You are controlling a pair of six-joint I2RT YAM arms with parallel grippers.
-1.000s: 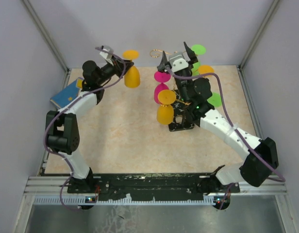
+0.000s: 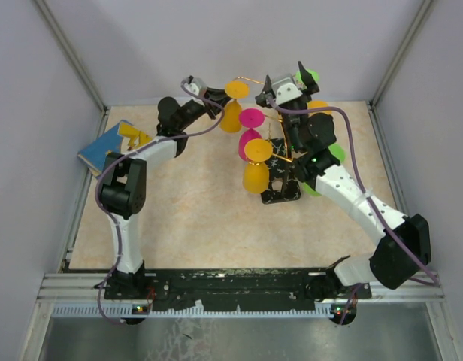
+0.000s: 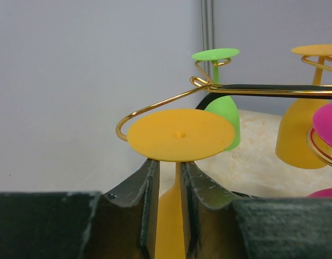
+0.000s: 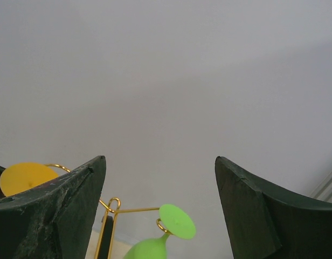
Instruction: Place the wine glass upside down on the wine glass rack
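Note:
My left gripper (image 2: pixel 220 100) has its fingers parted around the stem of an orange wine glass (image 3: pixel 180 135) that is upside down, base up, bowl hanging below. The base sits at a curved gold loop of the rack (image 3: pixel 144 110); whether the stem is inside it is hard to tell. My right gripper (image 2: pixel 285 81) is high over the rack, fingers wide apart, empty in the right wrist view (image 4: pixel 160 210). Other glasses hang upside down on the rack: pink (image 2: pixel 252 119), orange (image 2: pixel 255 173), green (image 3: pixel 215 54).
A blue board (image 2: pixel 96 147) with a yellow object (image 2: pixel 134 135) lies at the left of the table. The table's front middle is clear.
My left gripper has carried the orange glass rightward to the rack's upper left loop. My right gripper has shifted slightly upward and rightward in the top view.

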